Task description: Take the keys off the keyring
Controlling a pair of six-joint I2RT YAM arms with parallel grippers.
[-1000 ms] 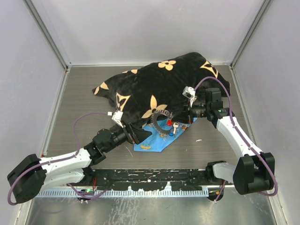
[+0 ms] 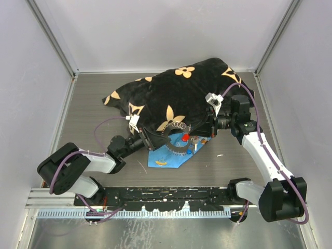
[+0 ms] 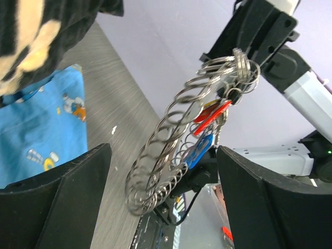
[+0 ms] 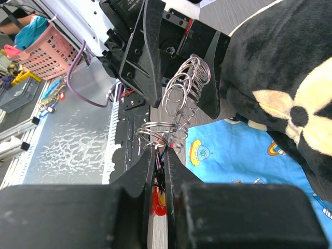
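Note:
The keyring (image 2: 177,127), a large loop of silver coils with red and blue key heads (image 3: 205,147), hangs between my grippers above the blue cloth. My right gripper is shut on it, gripping the coils, with a red key below the fingertips. My left gripper (image 2: 162,137) is part open at the loop's left side; in its own view the coils (image 3: 155,161) lie ahead between the two fingers, and I cannot tell whether they touch.
A black flowered plush blanket (image 2: 181,88) fills the back, over the blue cloth (image 2: 161,161) on the grey table. White walls enclose both sides. The front left of the table is fairly clear.
My left arm has swung upward and to the right, bringing its gripper to the left side of the loop. The right arm and keyring have shifted slightly.

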